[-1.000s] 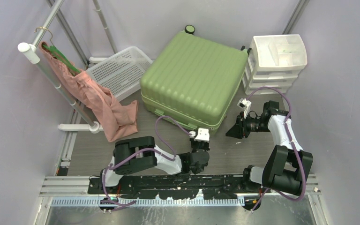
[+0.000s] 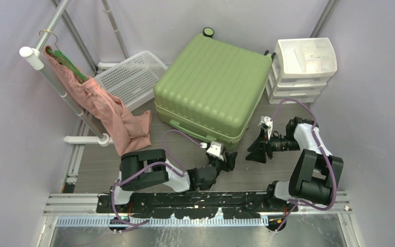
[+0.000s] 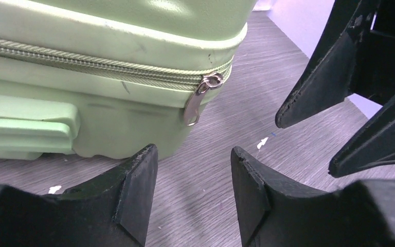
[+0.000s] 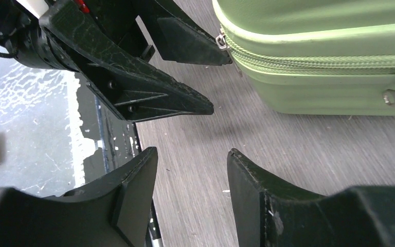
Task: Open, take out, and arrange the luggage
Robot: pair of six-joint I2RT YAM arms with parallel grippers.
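Note:
A green suitcase (image 2: 211, 85) lies flat in the middle, its handle (image 3: 23, 126) and zipped seam facing me. A metal zipper pull (image 3: 198, 98) hangs at its front right corner. My left gripper (image 2: 226, 160) stands open just in front of that corner, empty; its fingers frame the floor below the pull in the left wrist view. My right gripper (image 2: 257, 152) is open to the right of the corner, nothing between its fingers. In the right wrist view, the left gripper's fingertips sit close by the suitcase corner.
A pink garment (image 2: 108, 113) hangs on a rack at left, beside a white basket (image 2: 128, 77). White drawers (image 2: 303, 64) stand at back right. Bare floor (image 2: 108, 170) shows at front left and between the right arm and suitcase.
My left gripper has shifted, most recently rightward along the suitcase front. My right gripper has moved slightly downward in the top view and its fingers look more spread.

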